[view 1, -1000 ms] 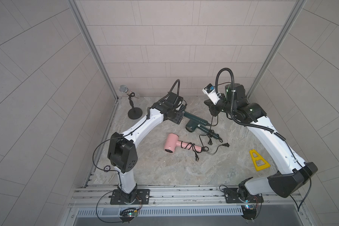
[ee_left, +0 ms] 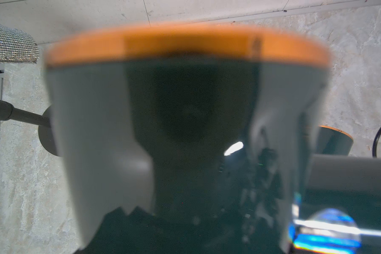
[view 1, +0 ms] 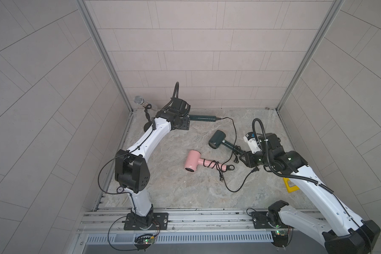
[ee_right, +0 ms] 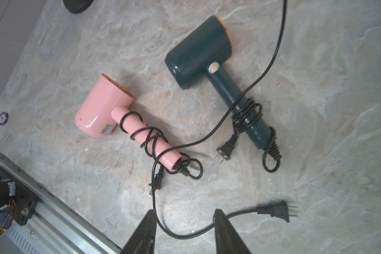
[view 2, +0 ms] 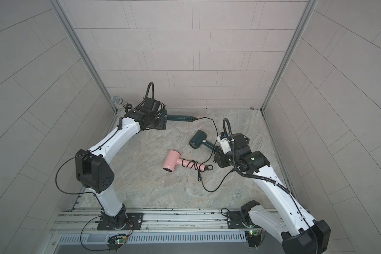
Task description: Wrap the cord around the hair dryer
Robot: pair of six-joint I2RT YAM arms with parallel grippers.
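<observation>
A dark green dryer (view 1: 202, 117) is held out sideways at my left gripper (view 1: 182, 122), its head filling the left wrist view; the left fingers are hidden. Its cord (view 1: 232, 131) runs down across the table to a plug (ee_right: 275, 209). My right gripper hangs above that lower cord, fingertips apart, nothing visible between them. A second green dryer (ee_right: 199, 55) and a pink dryer (ee_right: 97, 105) lie on the table, each with cord coiled round its handle.
A microphone on a stand (view 1: 138, 100) is at the back left. A yellow object (view 1: 292, 186) lies at the right, partly hidden by my right arm. The table's front left is clear.
My left gripper moved left and back with the dryer, which now lies more level. My right gripper came forward and down from the back right toward the cord and plug.
</observation>
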